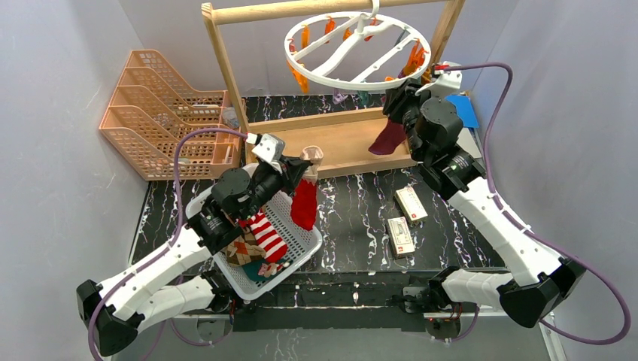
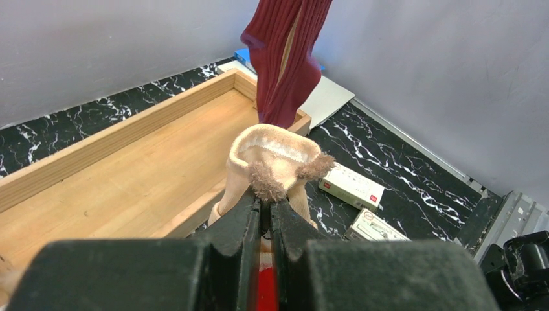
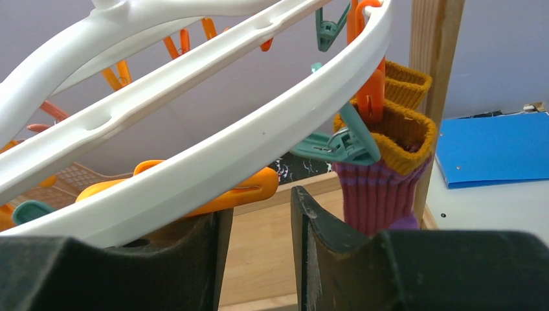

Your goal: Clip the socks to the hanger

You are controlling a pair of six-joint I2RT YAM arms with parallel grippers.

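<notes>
My left gripper is shut on a red sock with a fuzzy tan cuff (image 2: 275, 146); the sock's red part (image 1: 305, 203) hangs below it by the basket's right edge. The round white hanger (image 1: 331, 81) hangs from the wooden bar, with orange and green clips round its ring. Just under the near right rim, my right gripper stands part open with nothing visible between its fingers. An orange clip (image 3: 249, 189) sits close above its left finger. To the right, a maroon sock with a mustard cuff (image 3: 404, 133) hangs at an orange clip (image 3: 370, 97).
The grey basket (image 1: 305, 252) holds several socks, among them a striped one (image 1: 267, 235). A wooden tray (image 1: 338, 135) lies under the hanger, two small boxes (image 1: 400, 237) lie in front, and an orange rack (image 1: 162, 113) stands at the left.
</notes>
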